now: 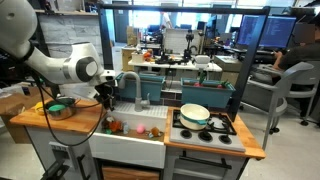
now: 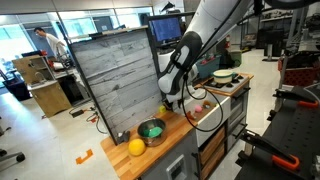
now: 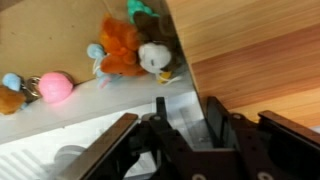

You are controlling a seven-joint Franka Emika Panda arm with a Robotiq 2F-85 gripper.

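My gripper is at the bottom of the wrist view, its two dark fingers apart with nothing seen between them. It hangs near the border of the white sink and the wooden counter [image 3: 255,45]. In the sink lie small toys: an orange plush [image 3: 121,45], a white and dark one [image 3: 155,57], a pink ball-like piece [image 3: 55,87] and a blue and orange one [image 3: 12,93]. In exterior view 1 the gripper [image 1: 106,97] is above the left end of the sink [image 1: 128,150]; its fingertips are too small there to read.
To the right, a light pot [image 1: 195,117] stands on the stove [image 1: 215,136]. A faucet [image 1: 142,90] rises behind the sink. A metal pot with a green item inside sits on the left counter. In exterior view 2, a round yellow-orange fruit [image 2: 137,147] lies at the counter's near end.
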